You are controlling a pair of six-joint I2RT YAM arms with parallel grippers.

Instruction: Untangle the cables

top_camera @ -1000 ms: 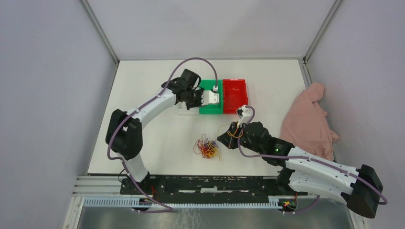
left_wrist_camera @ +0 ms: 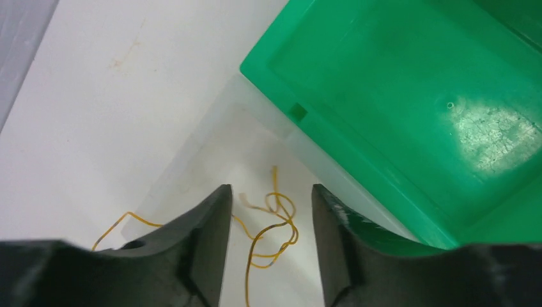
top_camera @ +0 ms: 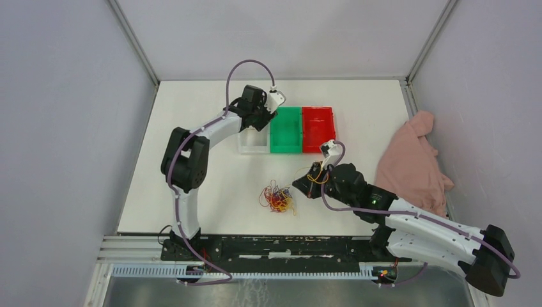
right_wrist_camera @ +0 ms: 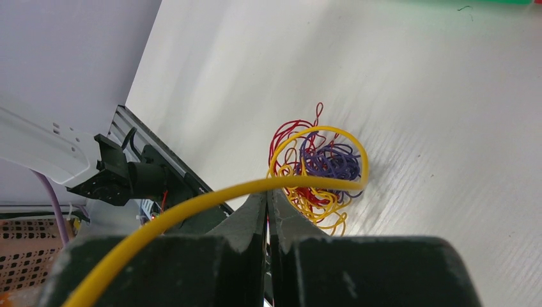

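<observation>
A tangle of red, purple and yellow cables [top_camera: 276,198] lies on the table below the bins, seen also beneath my right gripper, which is shut, with a yellow cable [right_wrist_camera: 224,195] looping over it. My left gripper is over the white bin [left_wrist_camera: 211,147], part open; a thin yellow cable [left_wrist_camera: 287,208] lies in that bin and runs up between its fingers. The cable is not gripped.
A green bin [top_camera: 286,130] and a red bin [top_camera: 317,129] stand beside the white bin. A pink cloth [top_camera: 409,166] lies at the right edge. The table's left and front left are largely clear.
My left arm has moved toward the back of the table, over the white bin, away from the green bin. The right arm has shifted only slightly.
</observation>
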